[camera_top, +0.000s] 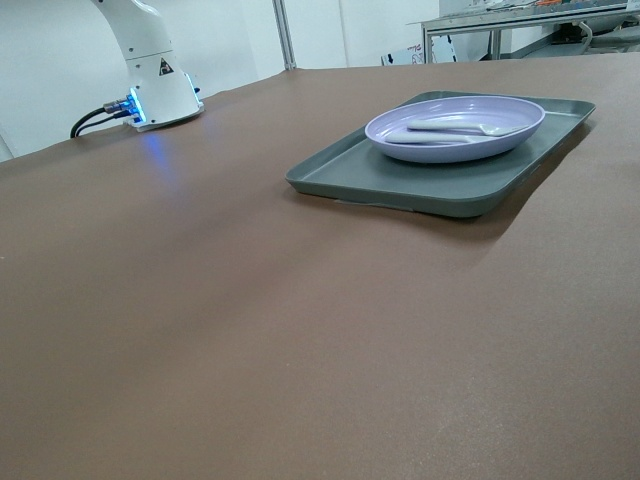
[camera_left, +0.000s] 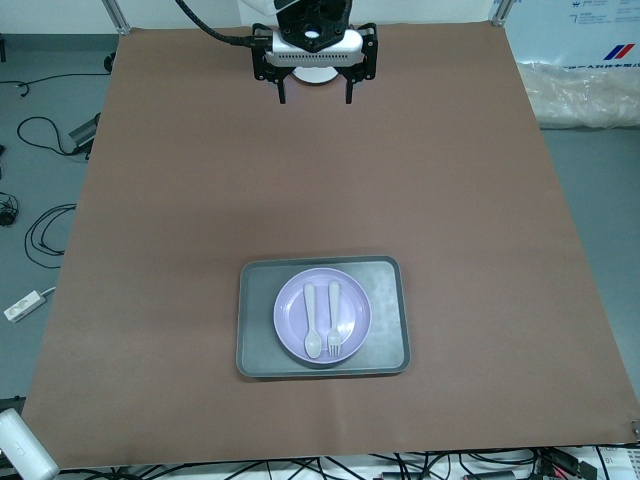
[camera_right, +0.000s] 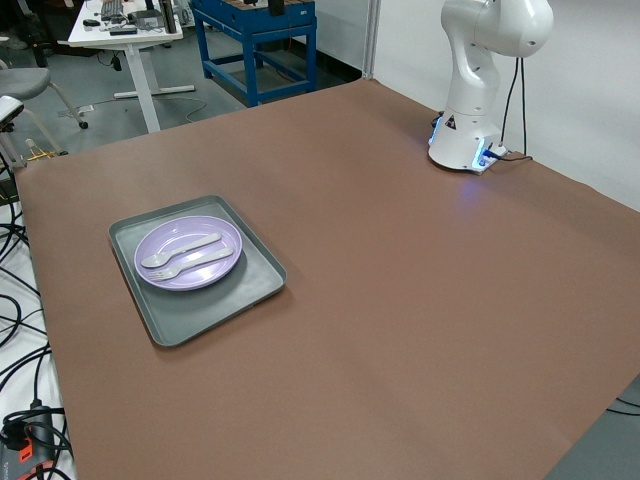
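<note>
A grey-green tray (camera_left: 258, 350) lies on the brown table (camera_left: 160, 220), holding a lilac plate (camera_left: 289, 326), also seen in the right camera view as a lilac plate (camera_right: 174, 230). On the plate a white spoon (camera_left: 312, 341) and a white fork (camera_left: 334, 341) lie side by side. My gripper (camera_left: 315, 92) hangs at the back edge of the table in the left camera view, far from the tray, its two black fingers standing apart with nothing seen between them.
The white arm base (camera_right: 465, 140) with cables stands at the table's edge. The rest of the tabletop is bare. Beyond the edges lie cables, a white desk (camera_right: 100, 40) and a blue cart (camera_right: 250, 25).
</note>
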